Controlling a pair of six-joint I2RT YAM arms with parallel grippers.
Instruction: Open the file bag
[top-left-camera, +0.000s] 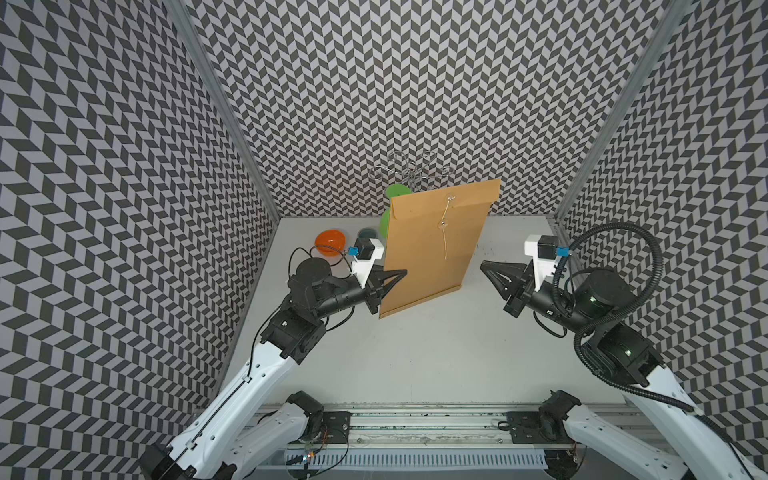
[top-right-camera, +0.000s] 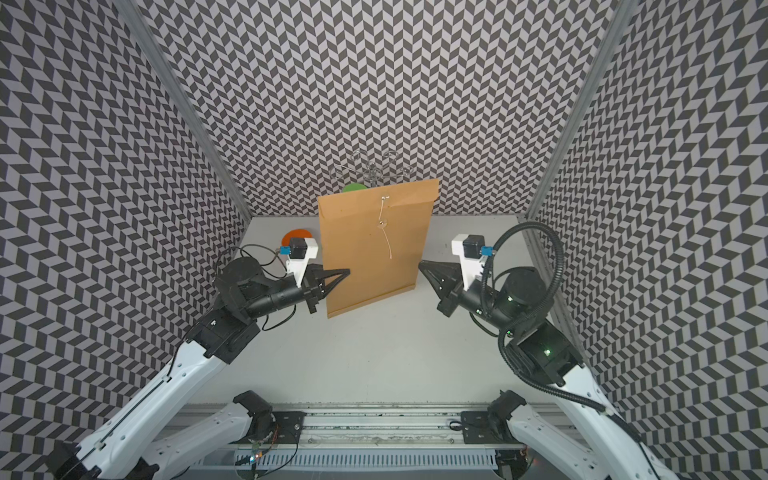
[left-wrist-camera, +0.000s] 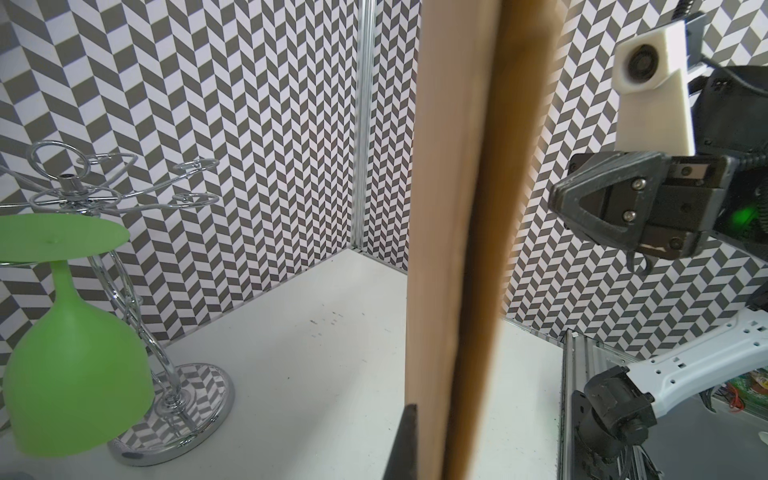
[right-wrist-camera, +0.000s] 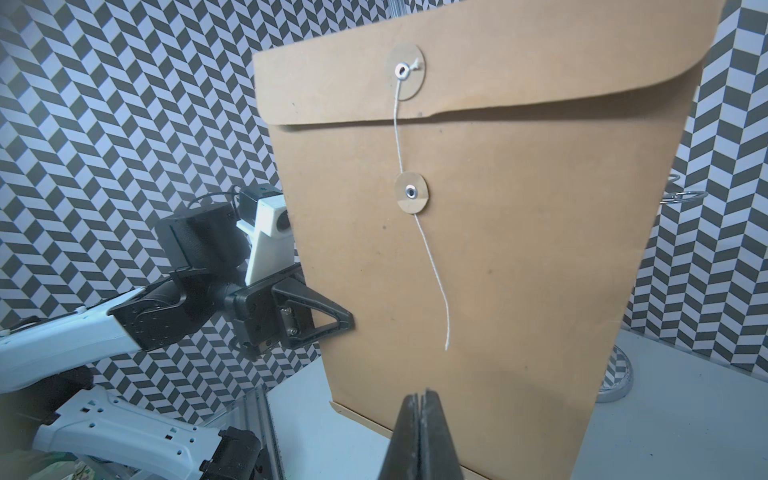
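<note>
The tan file bag (right-wrist-camera: 512, 240) hangs upright over the table, with my left gripper (top-left-camera: 405, 274) shut on its left edge. In the right wrist view its flap (right-wrist-camera: 496, 72) lies down over the front. A white string (right-wrist-camera: 436, 276) runs from the flap's button (right-wrist-camera: 402, 72) past the lower button (right-wrist-camera: 411, 192), and its end dangles free. My right gripper is shut with nothing between its fingertips, below the string's end and apart from it. In the top left view it stands to the right of the bag, clear of it.
Behind the bag a green goblet (left-wrist-camera: 76, 360) hangs upside down from a chrome rack (left-wrist-camera: 172, 400). An orange bowl (top-left-camera: 329, 241) and a dark cup (top-left-camera: 367, 233) sit at the back left. The front of the table (top-left-camera: 432, 360) is bare.
</note>
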